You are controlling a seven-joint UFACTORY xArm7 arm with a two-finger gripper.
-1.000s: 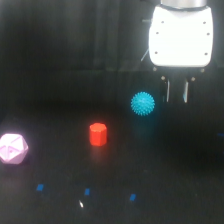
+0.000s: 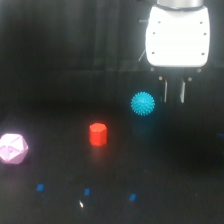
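Observation:
At the upper right my gripper (image 2: 174, 92) points down, its two thin fingers standing apart and nothing visible between them. A spiky light blue ball (image 2: 142, 104) shows to the left of and slightly lower than the fingertips in the picture. Left of centre is a red block (image 2: 98, 134), looking roughly hexagonal. A pink and white faceted ball (image 2: 13, 148) lies near the left edge.
Small blue marks (image 2: 87, 191) dot the dark table toward the front, with a small white speck (image 2: 81, 204) among them. Dark, bare table surrounds the objects, and the front right looks clear.
My gripper has shifted slightly left in the picture, nearer the blue ball. The ball, red block and pink ball look unmoved.

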